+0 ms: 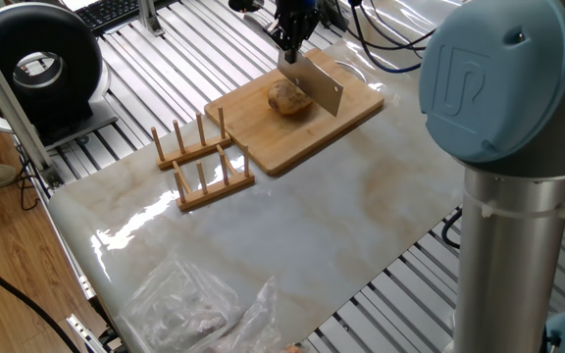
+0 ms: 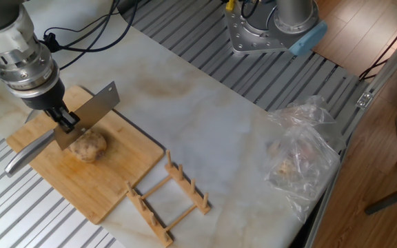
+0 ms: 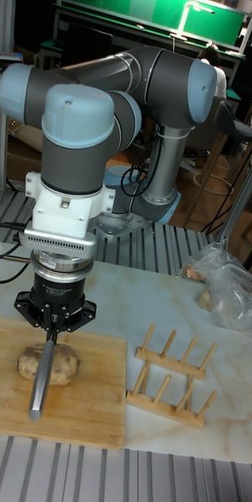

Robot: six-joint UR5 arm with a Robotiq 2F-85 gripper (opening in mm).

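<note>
My gripper [image 2: 66, 122] is shut on a cleaver [image 2: 94, 112] with a broad metal blade and a silver handle [image 2: 30, 153]. The cleaver's blade [image 1: 312, 82] stands beside a brown potato [image 1: 288, 97] in exterior view 1. That potato [image 2: 89, 145] lies on a wooden cutting board [image 2: 126, 156]; whether the blade touches it, I cannot tell. From the front, the handle [image 3: 42, 380] crosses before the potato [image 3: 63, 365], and the gripper [image 3: 54, 316] is just above.
A wooden peg rack [image 1: 202, 171] stands close to the board's edge. Clear plastic bags [image 2: 302, 155] with something inside lie at the far end of the table. The marbled tabletop [image 2: 205, 117] between them is clear. Cables [image 2: 92, 48] hang near the arm.
</note>
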